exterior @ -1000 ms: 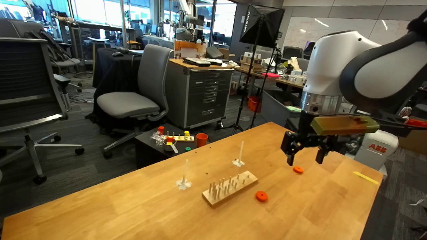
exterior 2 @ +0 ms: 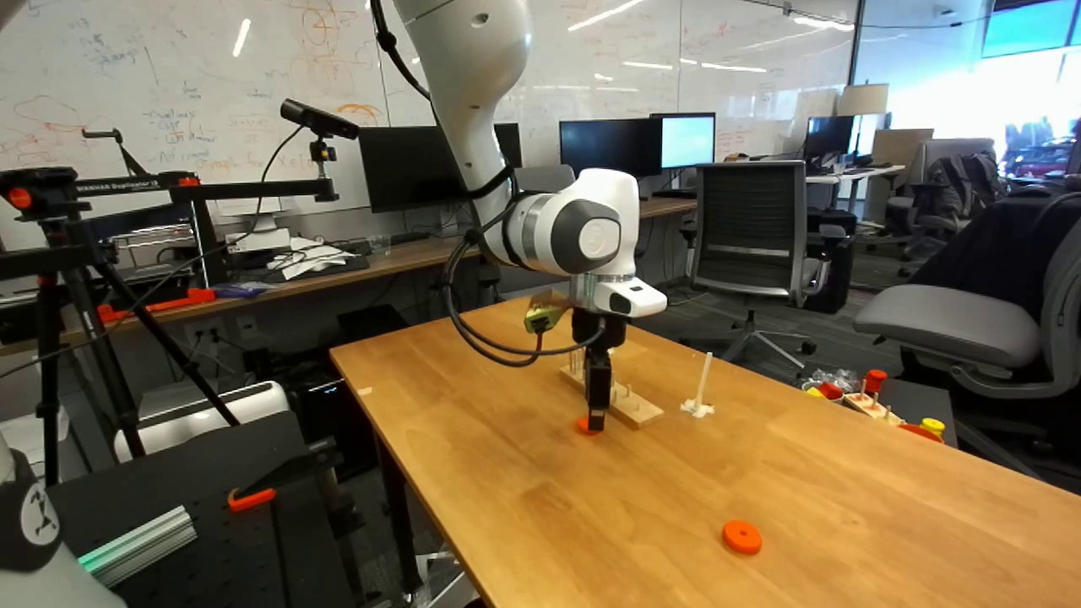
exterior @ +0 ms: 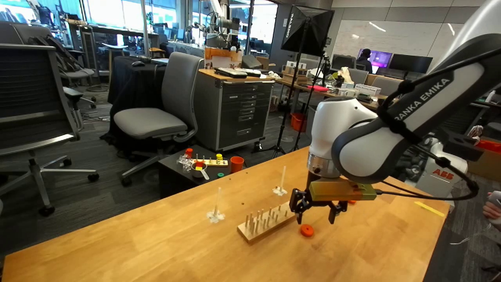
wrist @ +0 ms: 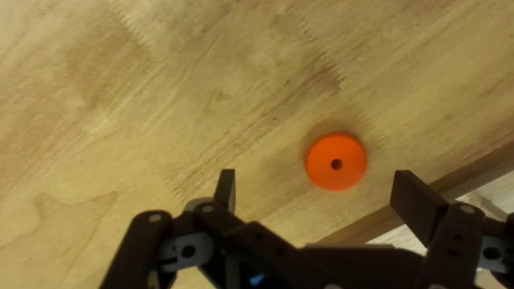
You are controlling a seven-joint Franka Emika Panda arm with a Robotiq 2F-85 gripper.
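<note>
My gripper (exterior: 316, 219) hangs above the table near one end of a pale wooden pegboard (exterior: 264, 225), fingers apart and empty. Below it in exterior view 1 lies a flat orange disc (exterior: 307, 230), its top uncovered. The wrist view shows this disc (wrist: 332, 179) with its small centre hole, seen between the two fingers and closer to the right one; nothing appears to touch it. A second orange disc (exterior 2: 742, 536) rests alone on the table in exterior view 2; the gripper mostly hides it in exterior view 1. The arm partly covers the pegboard (exterior 2: 636, 407) in exterior view 2.
Two thin upright posts, a left one (exterior: 217, 203) and a right one (exterior: 282, 178), stand on the table behind the pegboard. A low black side table (exterior: 171, 174) beyond the edge carries cups and small parts. The table's left part is bare.
In exterior view 1 the arm has moved left and lower, from beside the farther disc to over the disc by the pegboard. Both discs and the pegboard have stayed put.
</note>
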